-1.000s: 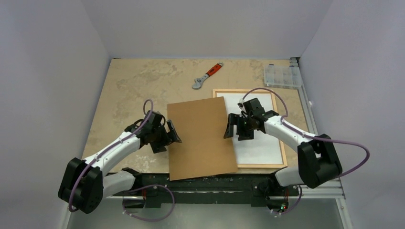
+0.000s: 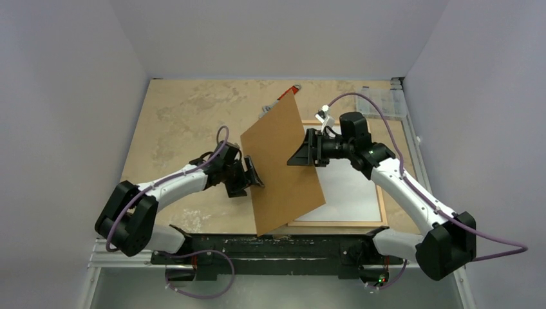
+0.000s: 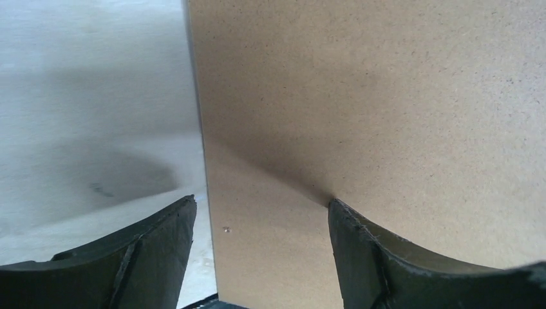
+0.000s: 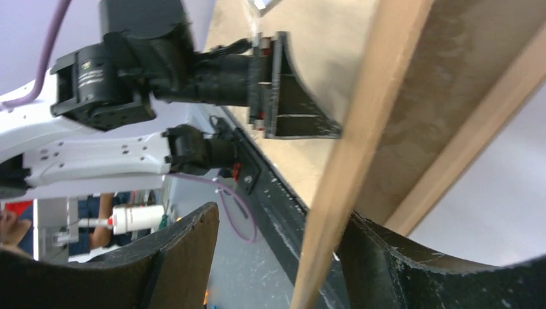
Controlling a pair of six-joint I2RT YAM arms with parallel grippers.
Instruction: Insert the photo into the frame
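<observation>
A brown board [image 2: 277, 187] is raised and tilted off the table, its right side higher. My right gripper [image 2: 302, 154] is at that right edge; in the right wrist view the board's pale wooden edge [image 4: 351, 161] runs between its fingers, and whether they press on it I cannot tell. My left gripper stands open over the board's left edge. Behind and right of the board, the wooden frame [image 2: 380, 206] lies on the table with a white sheet [image 2: 348, 199] inside.
A red-handled wrench [image 2: 288, 90] lies at the back, partly hidden by the board. A clear plastic organiser [image 2: 380, 103] sits at the back right. The left part of the table [image 2: 174, 116] is bare.
The board's right side has risen with my right gripper, which moved up toward the back. My left gripper has shifted right and slightly back, and the board's left edge moved right.
</observation>
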